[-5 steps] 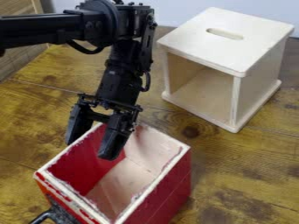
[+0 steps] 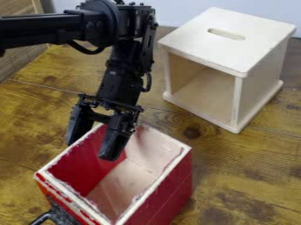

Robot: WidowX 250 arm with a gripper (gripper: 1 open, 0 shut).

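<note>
My black gripper hangs from the arm over the left back part of an open-topped red box with a pale wooden inside. Its two long fingers are apart, one reaching down inside or just over the box's rim, the other just outside at the back left. I see nothing between them.
A pale wooden cube box with a slot in its top and an open front stands at the back right of the wooden table. A dark object sits at the bottom left edge. The table is clear to the right of the red box.
</note>
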